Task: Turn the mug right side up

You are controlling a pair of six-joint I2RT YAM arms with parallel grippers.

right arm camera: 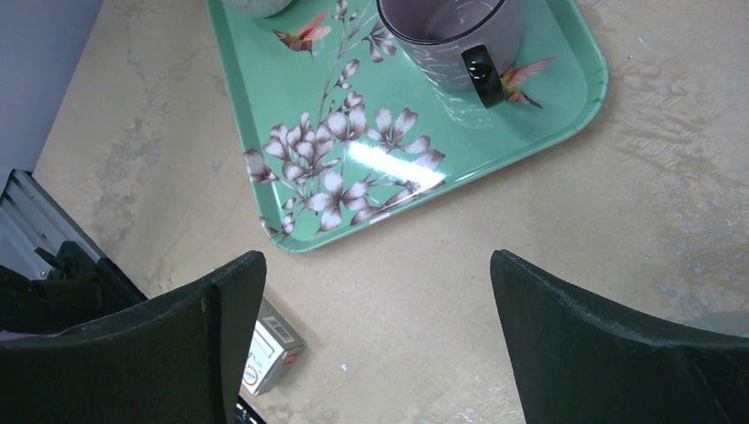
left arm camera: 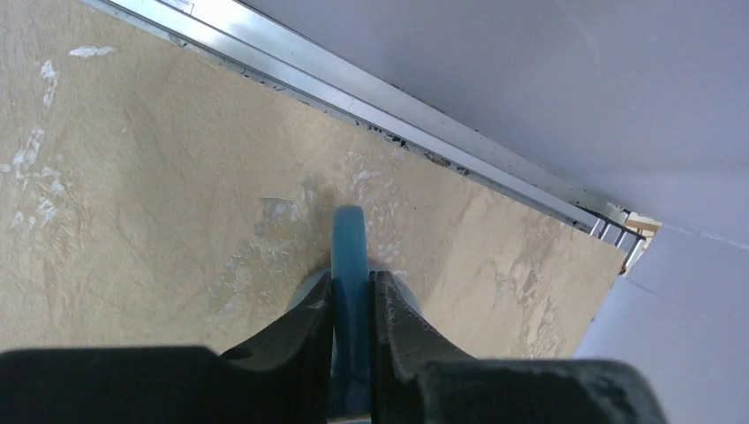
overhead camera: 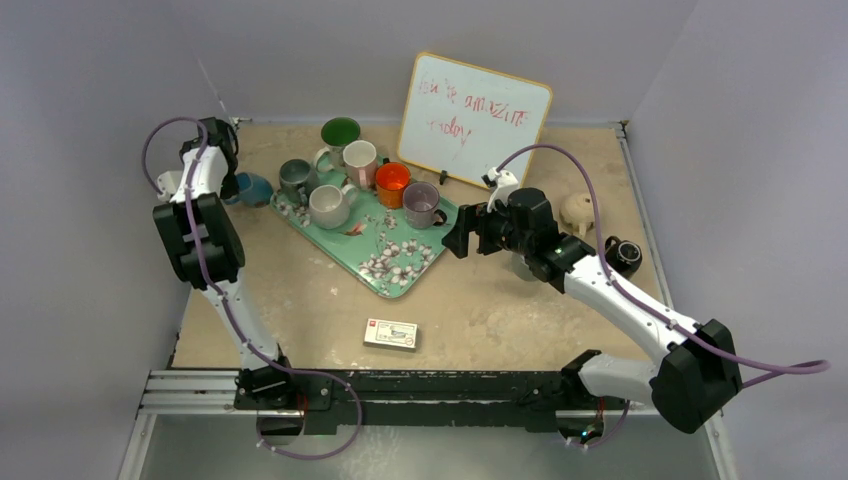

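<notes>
A blue mug (overhead camera: pixel 255 190) lies at the back left of the table, left of the tray, partly under my left gripper. In the left wrist view its blue handle (left arm camera: pixel 350 256) runs up between the fingers of my left gripper, which sit on either side of it; whether they grip it firmly is hard to tell. The mug's body shows only partly below. My right gripper (overhead camera: pixel 470 228) stands open over the right end of the tray, empty between its fingers.
The green floral tray (overhead camera: pixel 390 275) holds several mugs. A whiteboard (overhead camera: pixel 470 120) leans at the back, a small box (overhead camera: pixel 390 334) lies at the front, and a black mug (overhead camera: pixel 623 256) and beige object (overhead camera: pixel 576 212) are at right. The wall is close on the left.
</notes>
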